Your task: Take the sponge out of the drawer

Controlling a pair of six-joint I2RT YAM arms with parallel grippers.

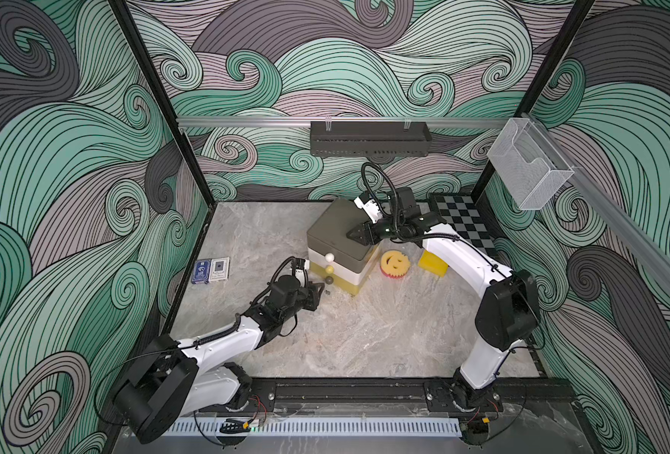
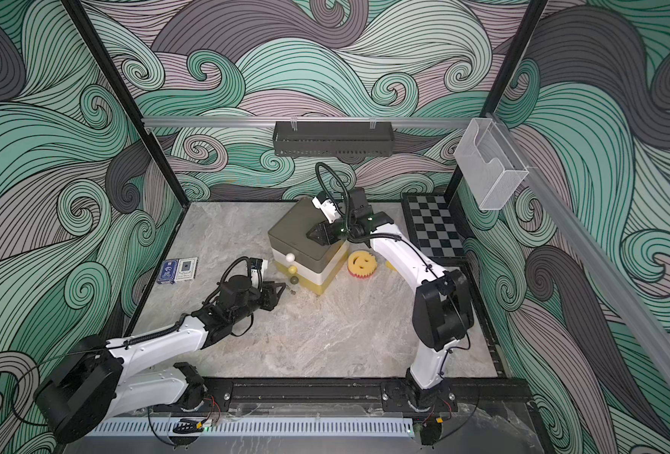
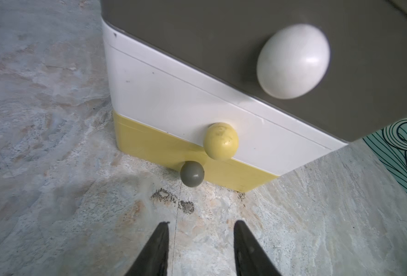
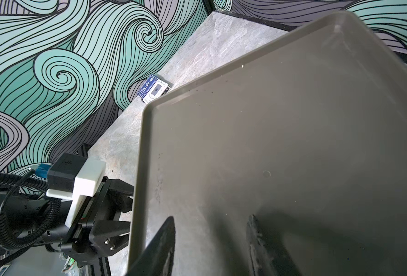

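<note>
A drawer box (image 1: 338,227) with a grey top, white middle and yellow bottom drawer stands mid-table. In the left wrist view all three drawers look closed, with a white knob (image 3: 293,61), a yellow knob (image 3: 220,141) and a grey knob (image 3: 192,173). My left gripper is open in front of the knobs, apart from them and empty. Over the grey top, my right gripper is open, with nothing between its fingers. Right of the box lie a round smiling yellow-and-pink piece (image 1: 394,264) and a yellow block (image 1: 433,262). The drawers' insides are hidden.
Card boxes (image 1: 210,271) lie at the far left. A checkered board (image 1: 463,219) sits at the back right. A wire basket (image 1: 530,166) hangs above it. The front middle of the table is clear.
</note>
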